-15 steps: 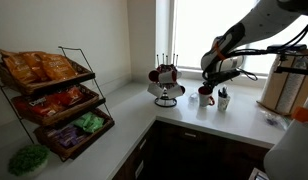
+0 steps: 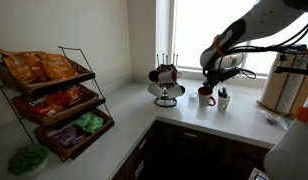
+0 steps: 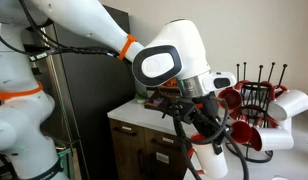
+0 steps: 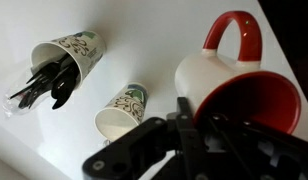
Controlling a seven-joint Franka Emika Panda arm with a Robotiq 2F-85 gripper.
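A white mug with a red inside and red handle [image 4: 232, 35] fills the right of the wrist view, its open mouth towards the camera. My gripper is shut on the mug's near rim. In exterior view 2 the mug [image 3: 209, 160] shows below the gripper's black fingers, close to the white counter. Exterior view 1 has the mug [image 2: 206, 97] at the right end of the counter, under the arm. Whether its base touches the counter cannot be told.
Left of the mug are a small patterned paper cup [image 4: 131, 98] and a cup of black cutlery [image 4: 82, 48]. A rack of red and white mugs [image 2: 167, 75] stands further along the counter. A snack shelf [image 2: 56, 105] and a green plant [image 2: 27, 158] are far left. Mid-counter is clear.
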